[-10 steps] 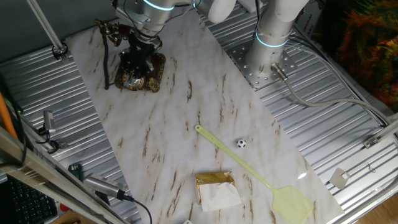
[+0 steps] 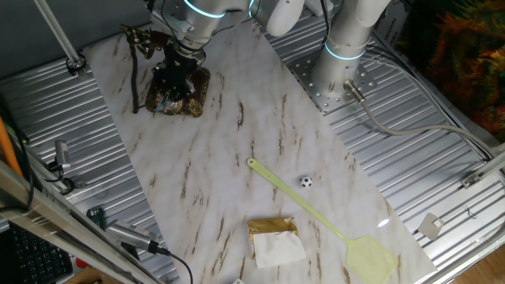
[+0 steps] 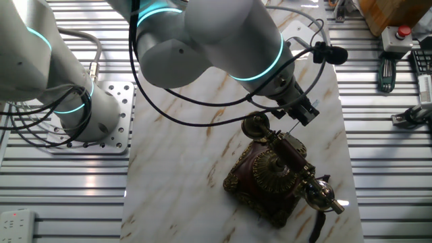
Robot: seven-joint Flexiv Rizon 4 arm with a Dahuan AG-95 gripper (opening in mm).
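Observation:
An ornate old-style telephone, dark red-brown with brass trim, stands at the far end of the marbled table; its base (image 2: 197, 99) is partly covered by my gripper in exterior view 1. In exterior view 2 the telephone's handset (image 3: 291, 154) stretches across the top of the base (image 3: 246, 177). My gripper (image 3: 308, 115) is just beside one end of the handset there, pointing down towards the table. From exterior view 1 the gripper (image 2: 167, 99) overlaps the telephone. Neither view clearly shows its finger gap, nor whether it touches the phone.
A yellow-green fly swatter (image 2: 304, 203), a small black-and-white ball (image 2: 306, 181) and a gold-and-white packet (image 2: 276, 243) lie on the nearer part of the table (image 2: 213, 170). The table's middle is clear. A dark cord (image 2: 134, 83) lies beside the phone.
My arm and wrist have shifted slightly to the right in exterior view 1, the gripper staying over the telephone. The telephone and the other objects show no visible movement.

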